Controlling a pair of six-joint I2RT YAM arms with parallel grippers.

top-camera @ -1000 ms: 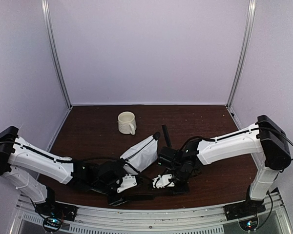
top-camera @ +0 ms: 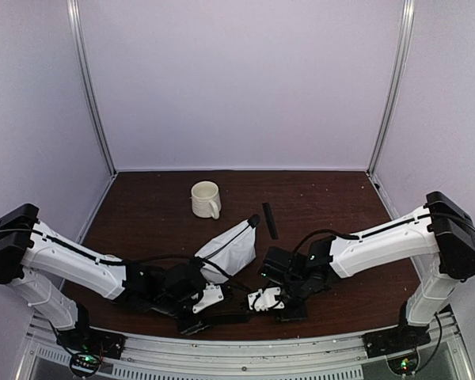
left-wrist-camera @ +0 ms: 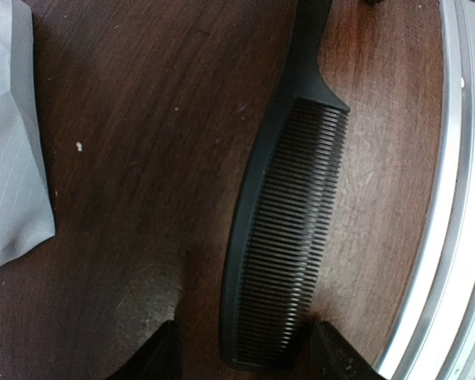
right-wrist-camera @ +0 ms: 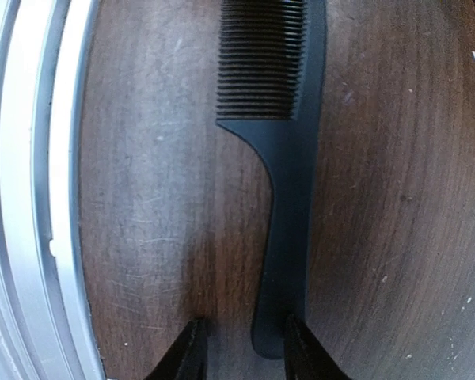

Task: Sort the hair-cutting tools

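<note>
A black comb [left-wrist-camera: 281, 229] [right-wrist-camera: 289, 158] lies flat along the front edge of the table. My left gripper is open over the toothed end, a finger on either side of it. My right gripper is open at the handle's tip, one finger close against or over the handle. In the top view both grippers meet low in the middle, mostly hidden by their arms. A white cloth pouch [top-camera: 229, 249] with a dark end lies behind them, and a thin black strip [top-camera: 270, 222], perhaps another comb, lies to its right.
A cream mug [top-camera: 205, 196] stands at the back left of the pouch. The metal rail [top-camera: 245, 352] runs along the front edge, close beside the comb. The back right of the table [top-camera: 324, 194] is clear.
My right arm has shifted slightly to the right. My left arm shows little or no change.
</note>
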